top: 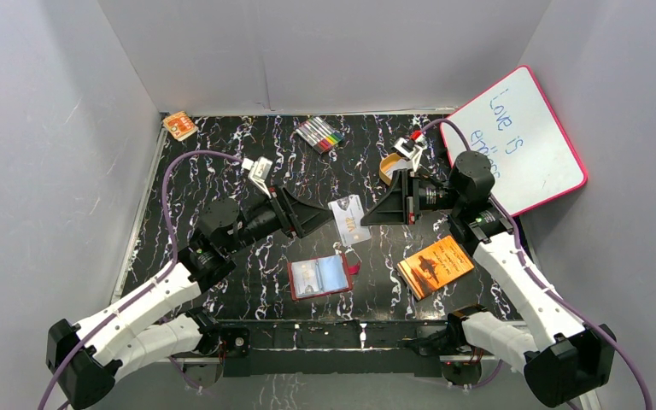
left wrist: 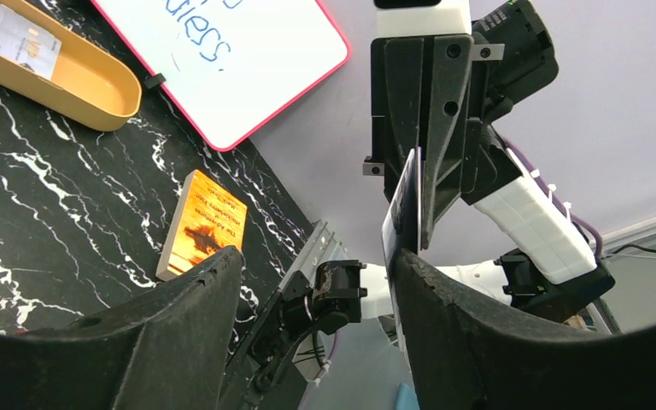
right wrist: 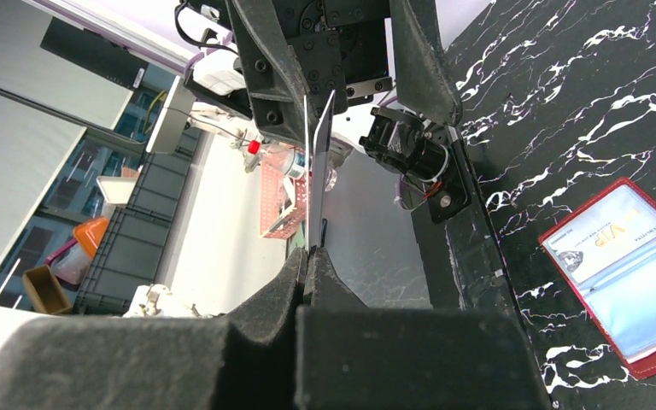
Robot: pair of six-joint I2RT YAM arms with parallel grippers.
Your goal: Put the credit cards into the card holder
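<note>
A pale card [top: 348, 220] is held up between my grippers; it appears edge-on in the left wrist view [left wrist: 403, 205] and as thin upright slivers in the right wrist view [right wrist: 317, 171]. My right gripper [top: 364, 223] is shut on it. My left gripper is part open, with the card beside its right finger. The red card holder [top: 347, 282] lies open on the table below, showing a card [right wrist: 606, 235] in a clear sleeve. A tan tray [left wrist: 94, 104] behind the right gripper contains white cards [left wrist: 17, 43].
An orange book [top: 435, 267] lies at front right, a whiteboard [top: 512, 137] at back right, markers [top: 319, 134] at the back, and a small orange packet [top: 180, 125] at back left. Bare marble table surrounds the holder.
</note>
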